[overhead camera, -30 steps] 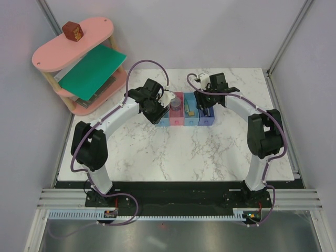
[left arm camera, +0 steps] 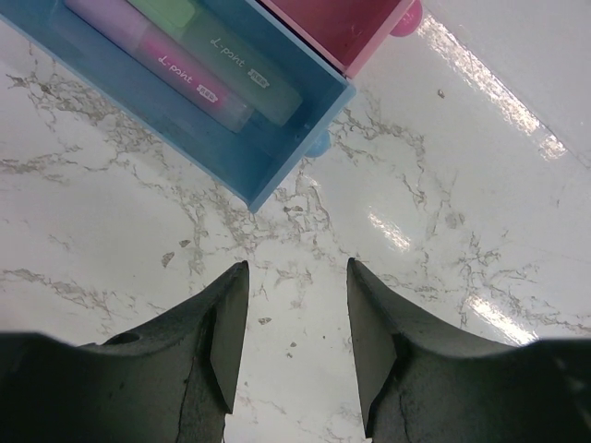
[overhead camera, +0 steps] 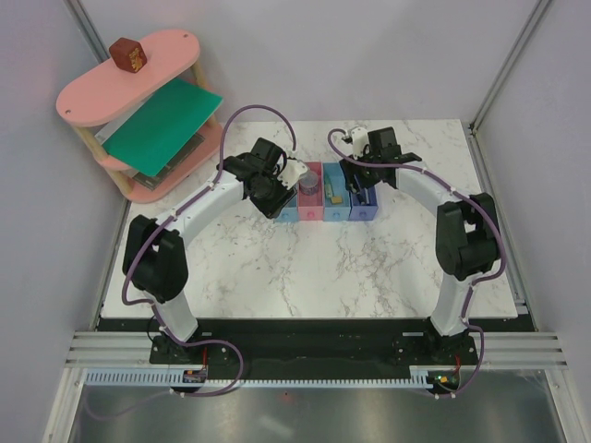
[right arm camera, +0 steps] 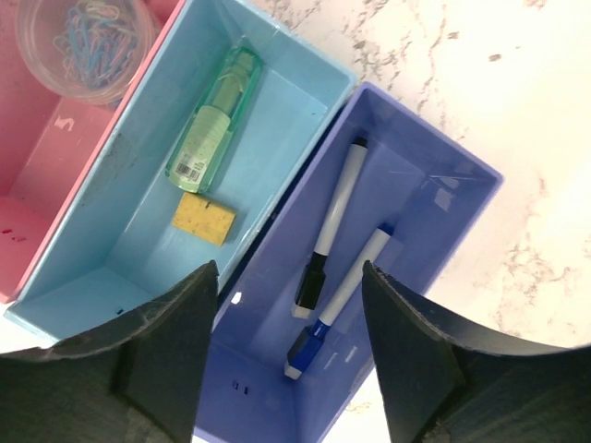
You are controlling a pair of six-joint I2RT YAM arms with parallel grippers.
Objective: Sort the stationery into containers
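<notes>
Four bins stand in a row. The left blue bin (left arm camera: 277, 175) holds pink and green markers (left arm camera: 242, 74). The pink bin (right arm camera: 69, 152) holds a tub of paper clips (right arm camera: 88, 46). A light-blue bin (right arm camera: 125, 258) holds a green bottle (right arm camera: 208, 129) and yellow block (right arm camera: 201, 217). The dark-blue bin (right arm camera: 411, 157) holds black (right arm camera: 337, 203) and blue (right arm camera: 355, 277) markers. My left gripper is open above bare marble beside the left bin, nothing between its fingers. My right gripper is open over the dark-blue bin, holding nothing.
A pink shelf (overhead camera: 157, 55) with a green board (overhead camera: 162, 125) and a brown cube (overhead camera: 127, 53) stands at the back left. The marble table (overhead camera: 332, 277) is clear in front of the bins and at the sides.
</notes>
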